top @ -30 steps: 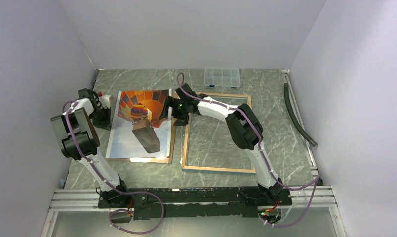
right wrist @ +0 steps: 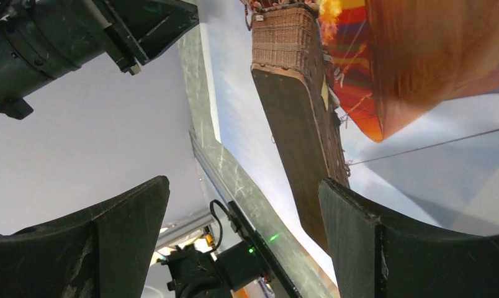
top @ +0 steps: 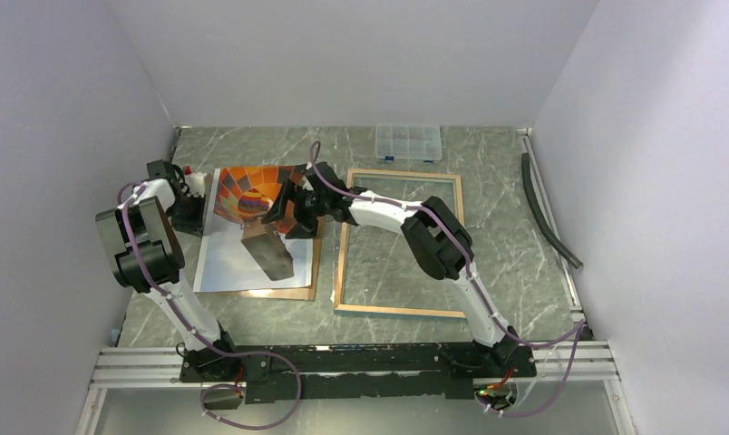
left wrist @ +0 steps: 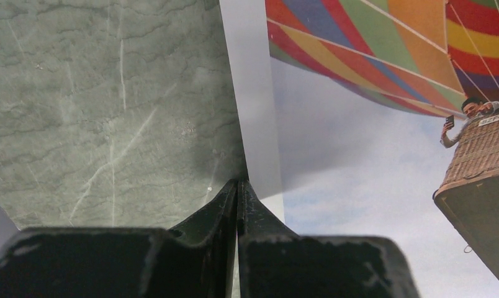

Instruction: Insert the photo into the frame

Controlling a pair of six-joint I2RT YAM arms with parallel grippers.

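Note:
The photo (top: 220,263) shows a hot-air balloon and basket. It lies on the left of the table, on top of a brown backing board (top: 297,294). At its left edge my left gripper is shut, the tips right by the white border; whether that edge is between them cannot be told. Over the photo's right half hovers my right gripper, its fingers wide apart with the picture and a strip of the table visible beyond them. An empty wooden frame (top: 341,272) lies flat right of the photo, partly covered by the right arm.
A clear plastic divided box (top: 408,143) stands at the back. On the right, a dark tube (top: 547,217) leans along the table's edge. Marble tabletop (top: 515,263) is bare right of the frame.
My right gripper has moved left, from the photo's right edge to above its right half. The left arm has hardly moved, and the frame lies where it was.

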